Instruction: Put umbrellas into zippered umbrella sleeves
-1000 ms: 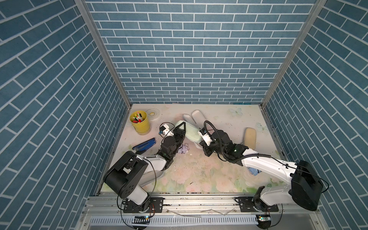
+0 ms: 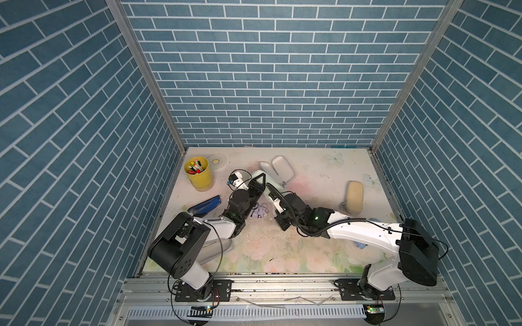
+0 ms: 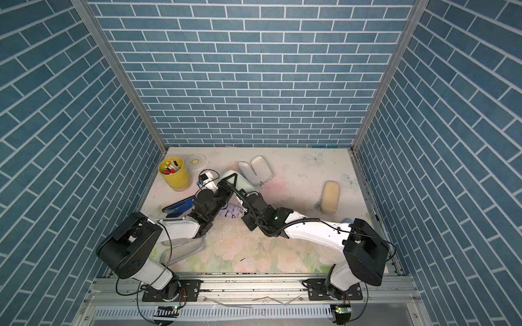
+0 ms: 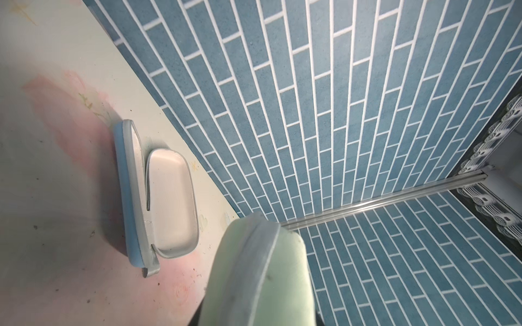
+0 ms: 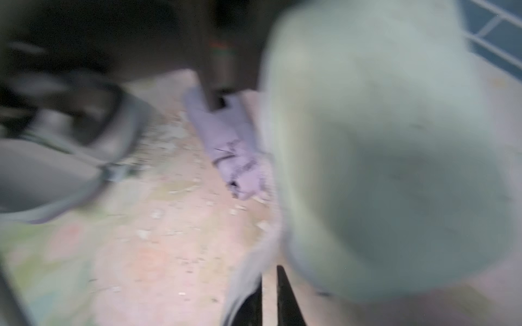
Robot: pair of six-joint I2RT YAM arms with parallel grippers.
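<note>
The pale green sleeve [image 4: 288, 277] with a grey zip band is held up in my left gripper, which is shut on it. In the right wrist view the sleeve [image 5: 391, 179] is blurred and fills the right side. A grey strip [image 5: 255, 266] hangs along its edge, beside the dark fingertips of my right gripper. These stand slightly apart, nothing clear between them. In the top left view my right gripper [image 2: 272, 191] is close against the green sleeve's near side. A rolled lilac umbrella [image 5: 233, 146] lies on the table below. Whether the sleeve holds anything is hidden.
An unfolded pale sleeve [image 2: 282, 169] lies behind the grippers. A beige case [image 2: 354, 196] sits at the right, a blue item [image 2: 205, 205] at the left by the yellow pen pot [image 2: 199, 174]. A grey case [image 2: 212, 250] lies under my left arm. The front middle is clear.
My right gripper has swung left along the sleeve toward my left gripper, its fingers now lying across the sleeve in the top left view. The left arm has barely moved.
</note>
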